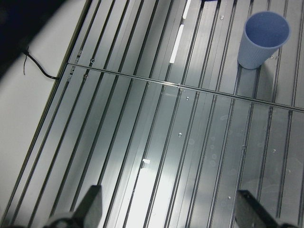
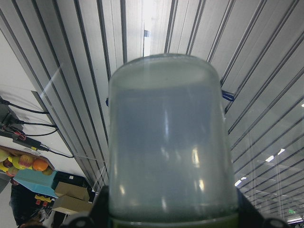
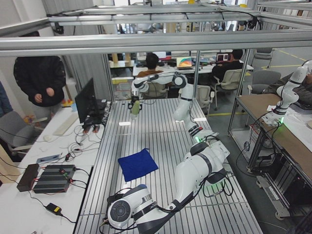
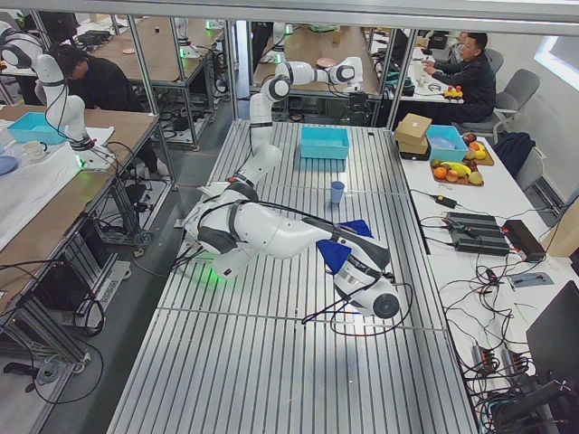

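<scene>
My right gripper [image 3: 134, 103] is shut on a pale green bottle [image 3: 135, 109] in the camera left view; its translucent end [image 2: 168, 137] fills the middle of the right wrist view. My left gripper stands open over the slatted metal table [image 1: 156, 142], nothing between its fingers. A blue cup [image 1: 260, 45] stands upright at the upper right of the left wrist view, also seen in the camera right view. A blue cloth [image 3: 137, 165] lies flat on the table between the arms.
A turquoise bin [image 4: 324, 143] sits at the table's far end in the camera right view. The side desk [image 4: 488, 271] holds boxes, fruit, a monitor and cables. Much of the table's middle is clear.
</scene>
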